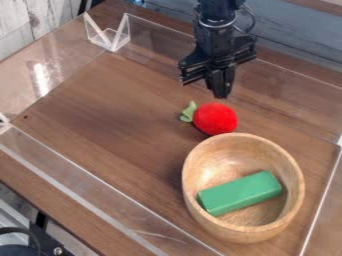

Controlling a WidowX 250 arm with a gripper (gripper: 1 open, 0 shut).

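Note:
My black gripper (218, 82) hangs at the top centre of the view, its fingers shut with nothing visible between them, just above and behind a red round object with a green leafy top (215, 118), like a toy tomato or strawberry. In the lower right, a wooden bowl (242, 153) holds a green rectangular block (239, 194).
The brown wooden table (100, 135) is clear across its left and middle. Transparent rims run along its edges, with a clear plastic piece (110, 34) at the back left. A bluish panel stands behind the arm.

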